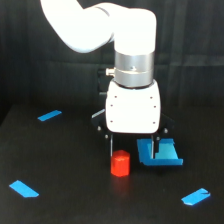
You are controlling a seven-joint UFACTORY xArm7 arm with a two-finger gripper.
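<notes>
A small red block [120, 163] sits on the dark table near the middle of the camera view. Just behind and above it is my gripper [133, 148], pointing down, its two thin fingers spread wide apart. The left finger [111, 146] appears close to the block's upper left side; whether they touch cannot be told. Nothing shows held between the fingers. To the right lies a blue open box or tray [165, 159], partly covered by the right finger.
Strips of blue tape mark the dark table: one at the back left [49, 115], one at the front left [23, 188] and one at the front right [196, 197]. The table's front and left areas are clear.
</notes>
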